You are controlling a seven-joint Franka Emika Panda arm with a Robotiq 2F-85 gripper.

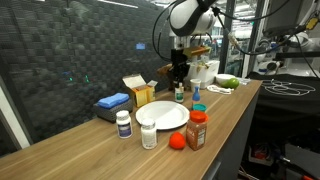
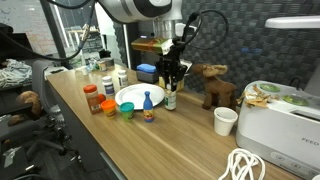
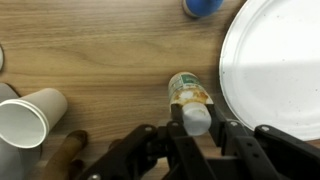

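Note:
A small bottle with a white cap and a pale label is between the fingers of my gripper, which is shut on it near the cap. In exterior view 2 the same bottle is upright under my gripper, beside the white plate; whether its base touches the table cannot be told. From exterior view 1 the bottle shows behind the plate, partly covered by the gripper.
Near the bottle are a blue bottle, a green cup and a white cup. A brown stuffed animal sits by the wall. Red-lidded jar, tomato and white jars occupy the near table; its left part is clear.

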